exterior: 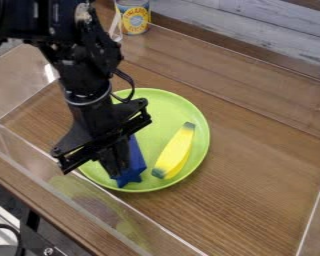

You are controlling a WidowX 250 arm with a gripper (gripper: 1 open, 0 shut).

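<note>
The black gripper (112, 150) is low over a green plate (170, 107), on its left half, with its body hiding much of a blue star-tipped object (128, 173). Whether anything is between its fingers cannot be made out. A yellow banana (178, 150) lies on the right side of the plate, apart from the blue object.
The wooden table (250, 180) has free room right of and behind the plate. A can (132, 18) stands at the back left against a pale wooden wall. A clear strip runs along the near left edge.
</note>
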